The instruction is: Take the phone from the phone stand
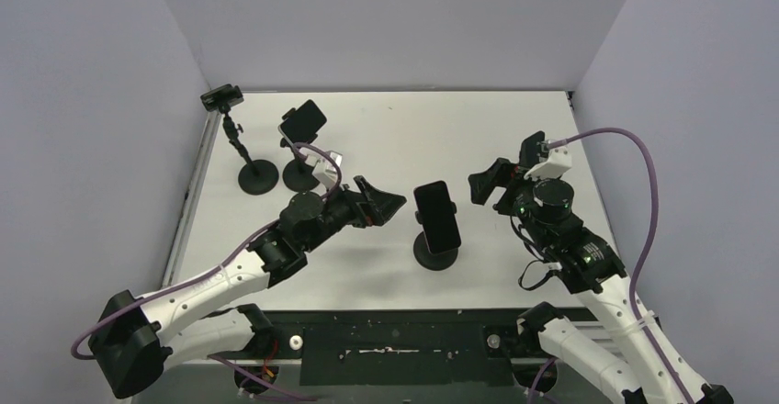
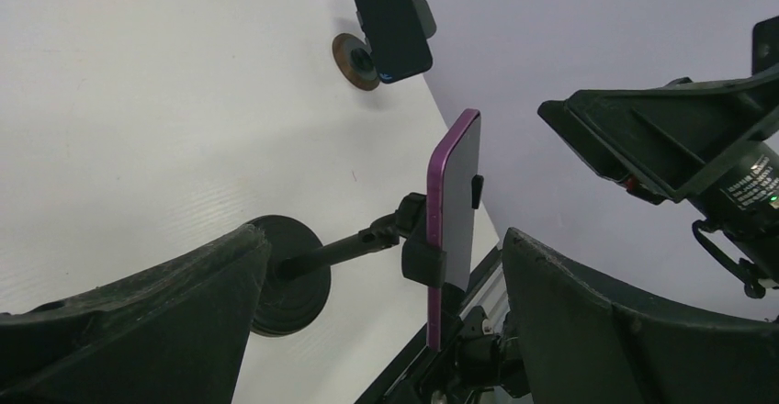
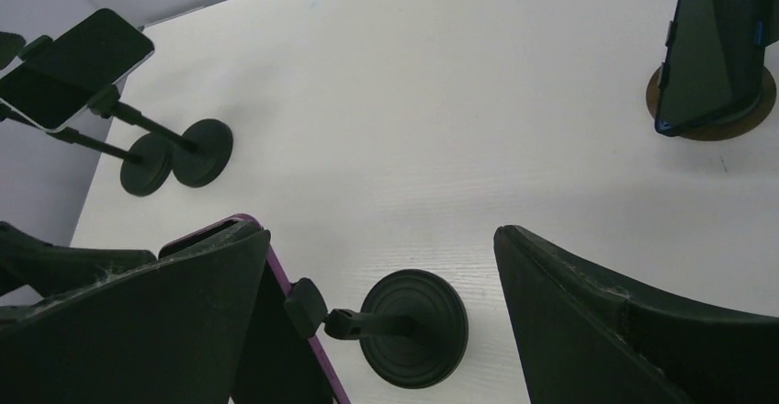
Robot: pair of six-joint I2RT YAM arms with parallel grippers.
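Note:
A black phone [image 1: 437, 216] with a purple edge leans upright in the clamp of a black phone stand [image 1: 435, 255], near the middle front of the table. In the left wrist view the phone [image 2: 454, 188] shows edge-on, gripped by the clamp [image 2: 423, 257]. My left gripper [image 1: 386, 206] is open, a little left of the phone and apart from it. To the upper right of the phone, my right gripper [image 1: 487, 184] hangs open with nothing between its fingers. In the right wrist view the left finger hides part of the phone [image 3: 323, 364].
A second phone on a stand [image 1: 302, 124] stands at the back left beside an empty-looking stand [image 1: 258, 176]. Another phone on a stand [image 3: 712, 50] is at the right, largely behind my right gripper in the top view. The table's back middle [image 1: 413, 129] is clear.

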